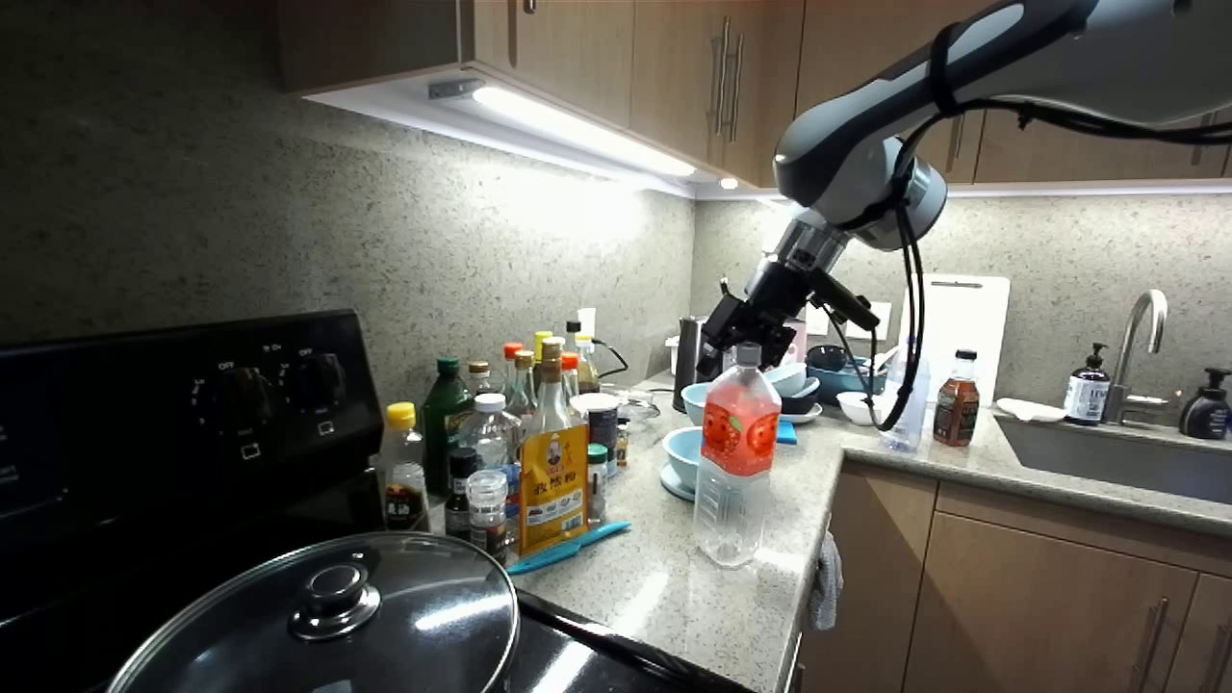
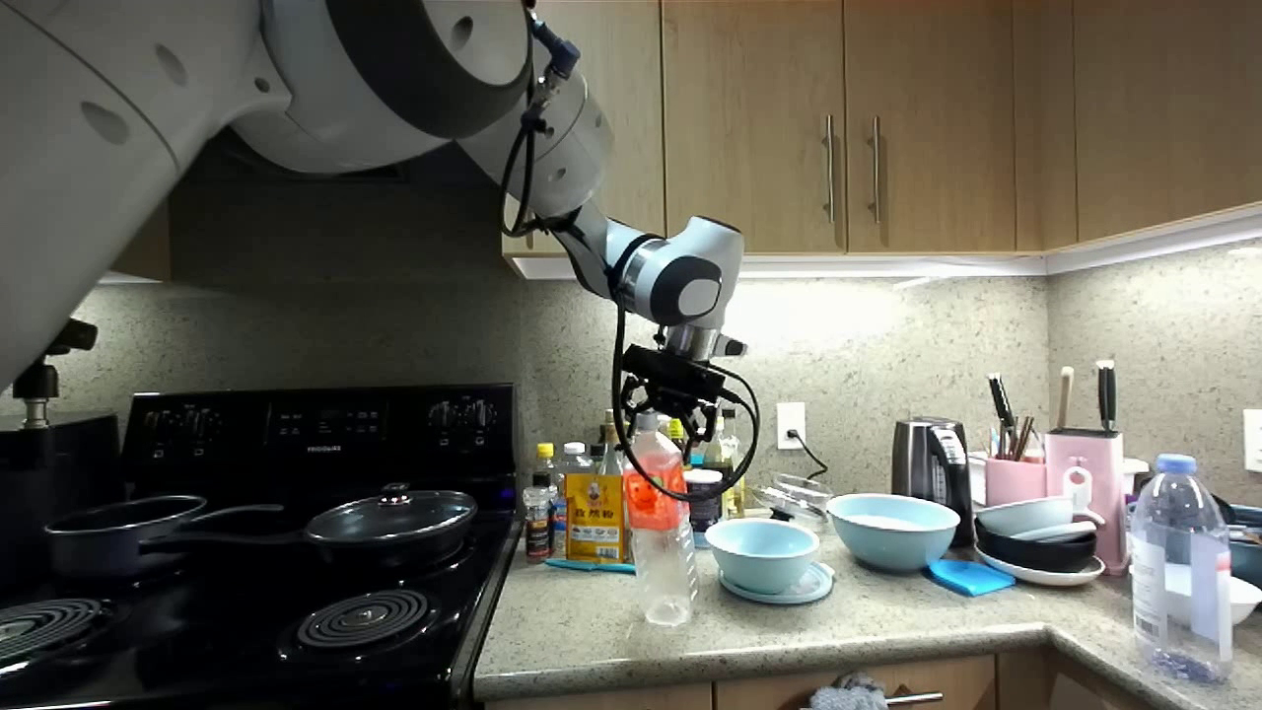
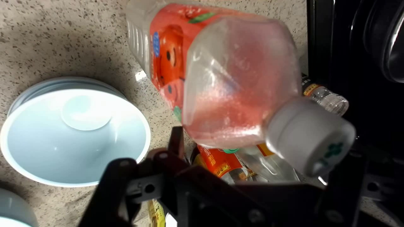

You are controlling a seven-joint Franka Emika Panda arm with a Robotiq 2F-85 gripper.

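Observation:
A clear plastic bottle (image 1: 739, 445) with a red-orange tomato label and white cap stands on the counter near its front edge, leaning very slightly. My gripper (image 1: 748, 342) is just above and behind its cap, pointing down at a slant, with its fingers spread. In the wrist view the bottle (image 3: 242, 79) fills the upper middle, its cap (image 3: 310, 136) nearest the camera. One dark finger (image 3: 176, 142) shows left of the bottle; the other side is dark and hard to make out. Whether any finger touches the cap cannot be told.
Beside the bottle sits a light blue bowl (image 2: 763, 556) on a saucer. Several sauce bottles and a yellow packet (image 2: 595, 517) crowd the wall side. The stove (image 2: 296, 556) with a lidded pan (image 2: 391, 516) is to the left. A larger blue bowl (image 2: 893, 529) stands further right.

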